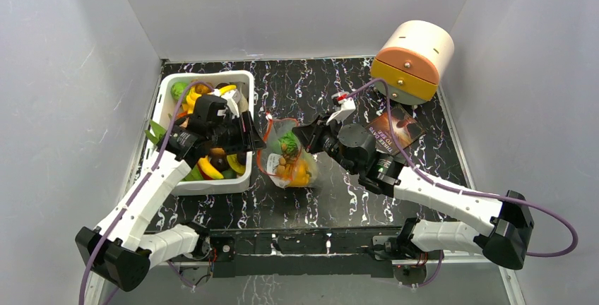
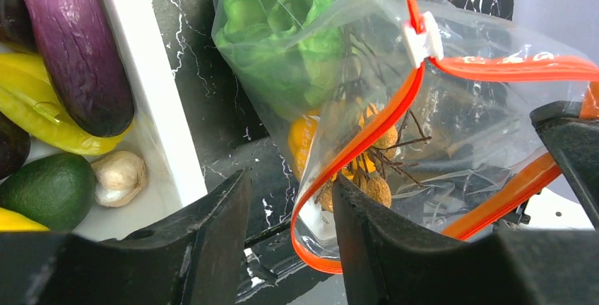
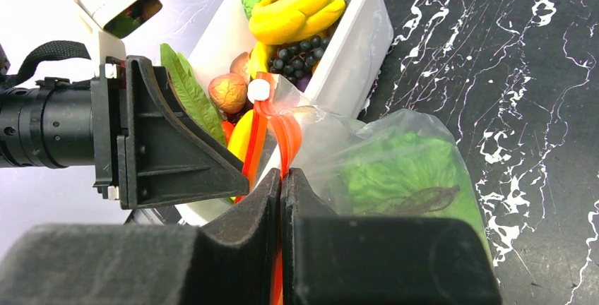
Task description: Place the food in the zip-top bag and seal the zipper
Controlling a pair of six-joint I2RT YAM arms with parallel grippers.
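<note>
The clear zip top bag (image 1: 273,142) has an orange zipper rim and holds leafy greens (image 2: 282,44), a yellow-orange food (image 2: 302,138) and brown round fruits on twigs (image 2: 378,190). Its white slider (image 2: 424,40) sits at one corner of the rim, and the mouth gapes. Pinched in my right gripper, which is shut, is the orange rim (image 3: 285,139) at the right side. My left gripper stands part open at the bag's left side. Between its fingers the orange edge shows, with no visible grip on it.
The white bin (image 1: 212,188) of produce, including an eggplant (image 2: 74,51), stands left of the bag under my left arm. A book (image 1: 397,131) and a small drawer cabinet (image 1: 413,61) are at right. The back middle of the table is free.
</note>
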